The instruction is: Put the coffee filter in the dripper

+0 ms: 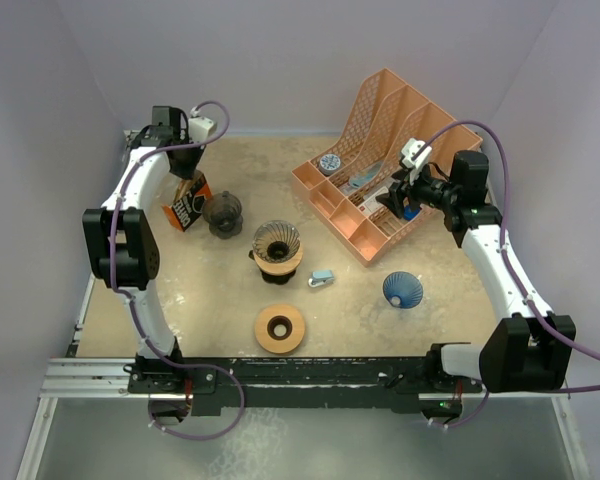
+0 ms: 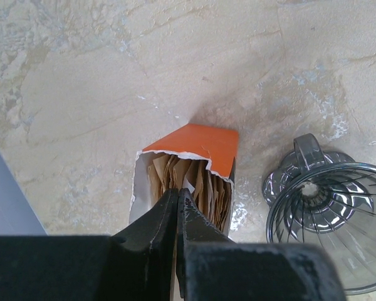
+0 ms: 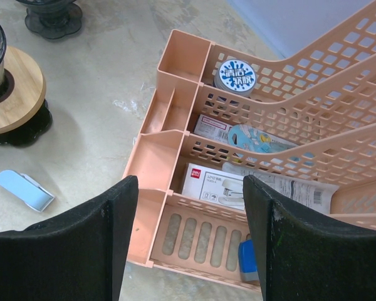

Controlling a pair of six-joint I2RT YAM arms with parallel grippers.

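Observation:
An orange-and-black filter box (image 1: 188,205) stands at the back left, open on top, packed with folded brown paper filters (image 2: 203,188). My left gripper is down over the box with its fingers shut; whether paper is between them is hidden. A clear ribbed dripper (image 1: 277,240) sits on a wooden-topped base at the middle; a dark transparent dripper (image 1: 222,208) stands right beside the box. My right gripper hangs open above the pink organizer, nothing visibly between its fingers.
The pink organizer (image 1: 320,196) holds small items at the back right. A blue dripper (image 1: 402,290), a small light-blue object (image 1: 321,277) and a wooden ring (image 1: 280,340) lie on the front half. Open table surrounds them.

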